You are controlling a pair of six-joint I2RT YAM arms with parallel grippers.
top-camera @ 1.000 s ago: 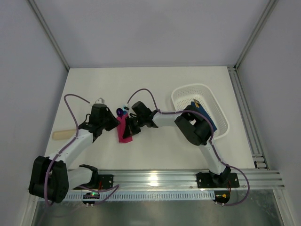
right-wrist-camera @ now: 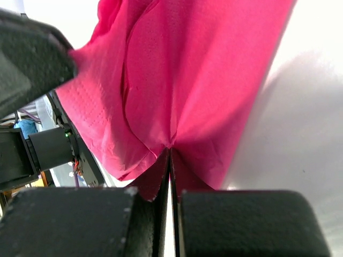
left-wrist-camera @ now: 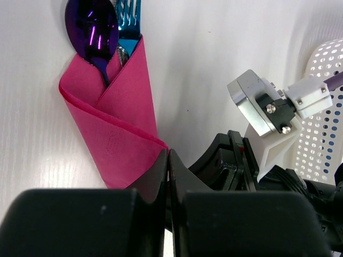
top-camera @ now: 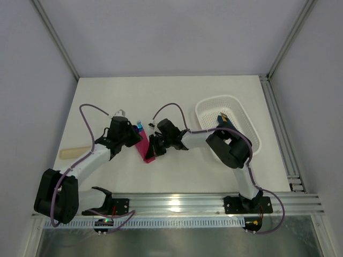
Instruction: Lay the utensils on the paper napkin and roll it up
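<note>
A pink napkin (left-wrist-camera: 115,136) is folded into a cone around a purple spoon (left-wrist-camera: 91,32), a teal fork (left-wrist-camera: 128,24) and a silver piece, their heads sticking out at the top. My left gripper is shut above the napkin's edge, beside my right gripper. In the right wrist view, my right gripper is shut on the pink napkin (right-wrist-camera: 214,91), which is creased where the fingertips meet. In the top view both grippers are close together at the napkin, left of the table's middle.
A white perforated basket (top-camera: 206,104) with blue items inside stands at the right, behind my right arm. A light wooden strip (top-camera: 72,152) lies at the far left. The back of the table is clear.
Both grippers and the napkin have shifted a little to the right. The napkin now lies more slanted, with its lower end further right.
</note>
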